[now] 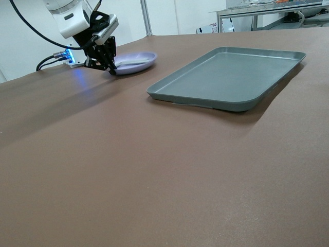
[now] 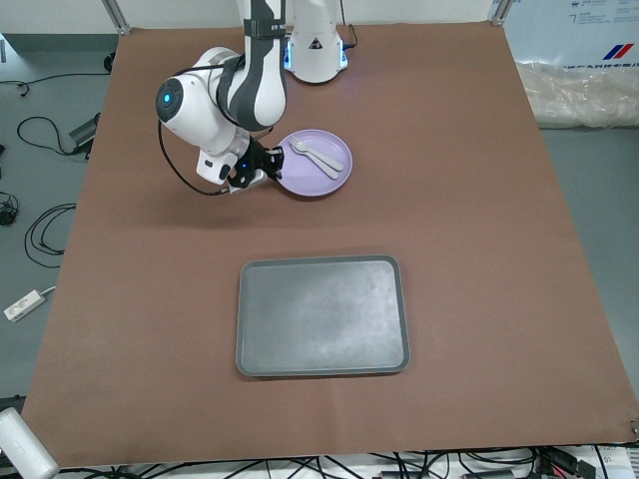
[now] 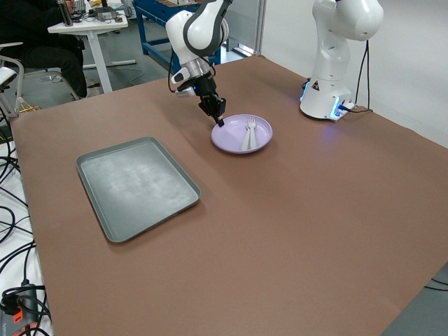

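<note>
A lilac plate (image 2: 334, 180) holds white cutlery (image 2: 318, 157), including a fork (image 3: 250, 131). The black gripper (image 3: 218, 120) is low at the plate's left edge in the right view, beside the cutlery; in the top view it (image 1: 112, 71) overlaps the near rim of the plate (image 1: 148, 55). Whether its fingers are open or shut, or touching the rim, I cannot tell. A grey-green rectangular tray (image 2: 321, 317) lies empty in front of the plate, on the brown table (image 2: 479, 249).
The robot's white base (image 3: 323, 101) stands at the back beside the plate. Cables hang from the arm. The table around the tray is clear, with wide free room on both sides.
</note>
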